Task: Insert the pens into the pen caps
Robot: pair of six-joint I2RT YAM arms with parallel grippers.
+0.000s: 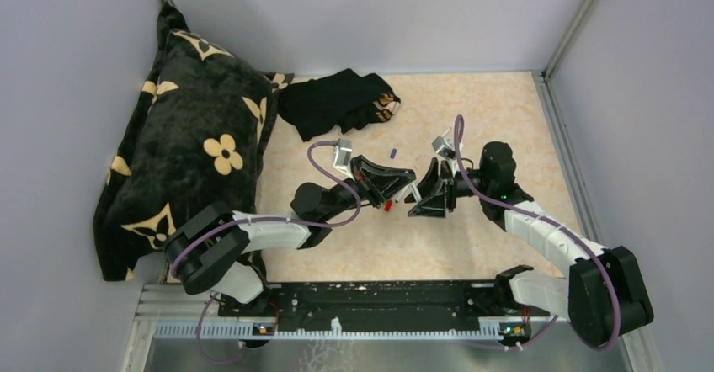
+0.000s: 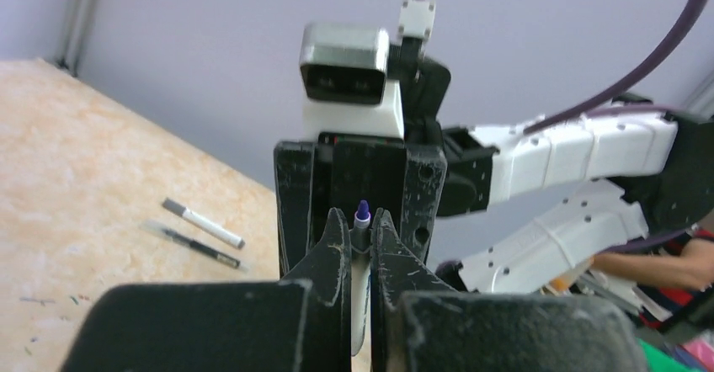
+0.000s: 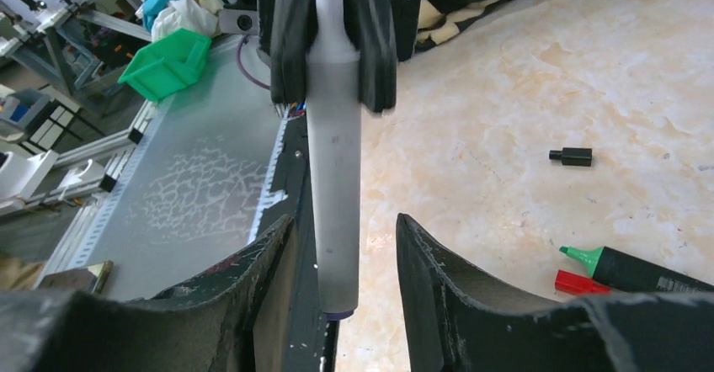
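A white pen (image 3: 335, 195) with a purple tip (image 2: 363, 212) is held in my left gripper, which is shut on it close to the tip end. Its long white barrel hangs down out of the fingers. My right gripper faces it with the fingers spread wide; the barrel's lower end shows between its fingers, with a gap on each side. From above, the two grippers meet over the middle of the table, and the pen (image 1: 414, 192) shows between them. A small purple cap (image 1: 393, 154) lies on the table behind them.
In the right wrist view, a black cap (image 3: 572, 156), a green-tipped pen (image 3: 648, 271) and a red piece (image 3: 581, 283) lie on the table. Two pens, one white (image 2: 206, 225) and one black (image 2: 200, 246), lie farther off. A dark cloth (image 1: 337, 103) covers the back left.
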